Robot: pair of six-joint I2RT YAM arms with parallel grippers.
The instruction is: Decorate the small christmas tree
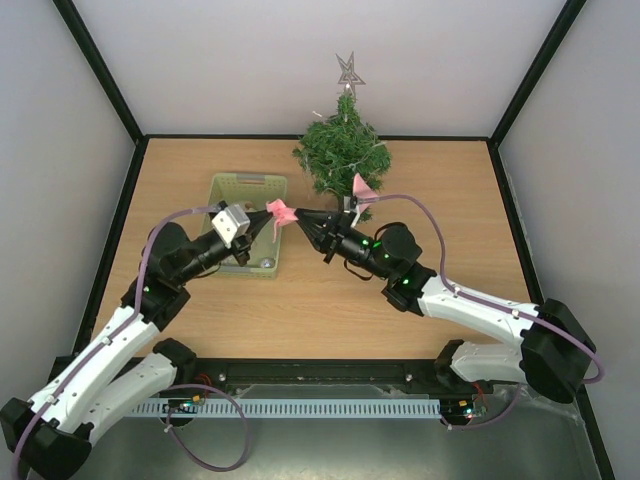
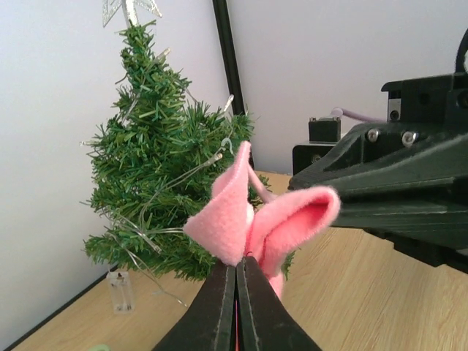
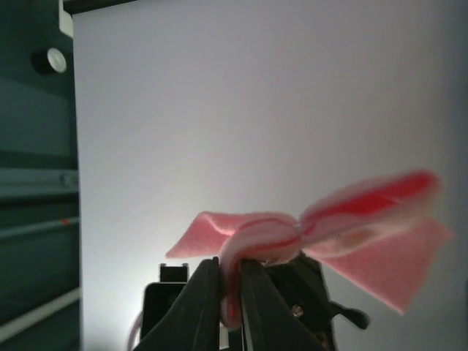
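Note:
A pink fabric bow (image 1: 282, 213) is held in the air between my two grippers, over the table's middle. My left gripper is shut on its lower, near side. From the other side comes my right gripper (image 1: 298, 214), also shut, with a strip of the bow (image 3: 231, 281) pinched between its fingertips. The small green Christmas tree (image 1: 343, 150) stands at the back of the table, a silver star (image 1: 350, 75) on top. A second pink piece (image 1: 365, 190) shows low at the tree's right side, partly behind my right arm.
A pale green basket (image 1: 262, 182) stands left of the tree, partly under my left arm; a small round silver object (image 1: 267, 263) lies in it. Pale light wires (image 2: 157, 232) run through the branches. The front and right of the table (image 1: 450, 220) are clear.

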